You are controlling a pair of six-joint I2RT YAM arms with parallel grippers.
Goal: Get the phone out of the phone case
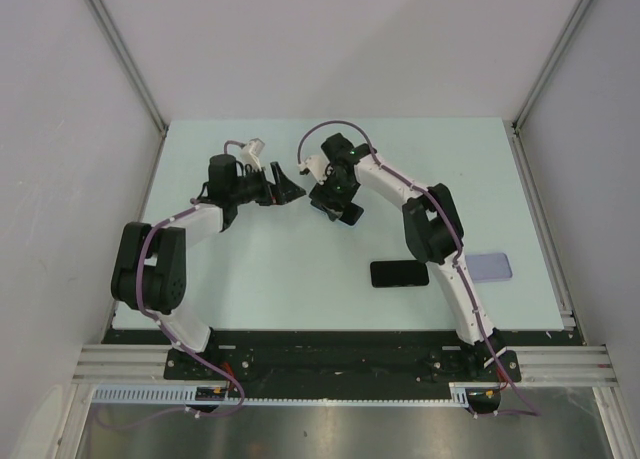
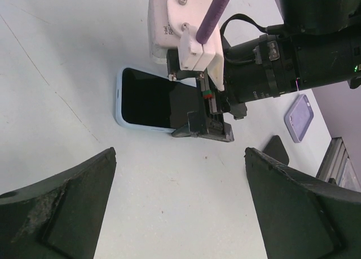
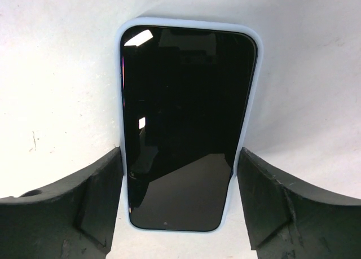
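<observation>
A black phone in a pale blue case point(image 3: 184, 101) lies screen up on the white table, seen whole in the right wrist view and partly under the right arm in the left wrist view point(image 2: 148, 98). My right gripper straddles the lower half of the case, its fingertips at both long edges; whether they grip it I cannot tell. My left gripper point(image 1: 283, 186) stands open just left of the phone, with nothing between its fingers.
A black rectangular item point(image 1: 399, 273) lies front right of the phone, and a pale lilac tray point(image 1: 490, 267) is at the right edge. The front left and middle of the table are clear.
</observation>
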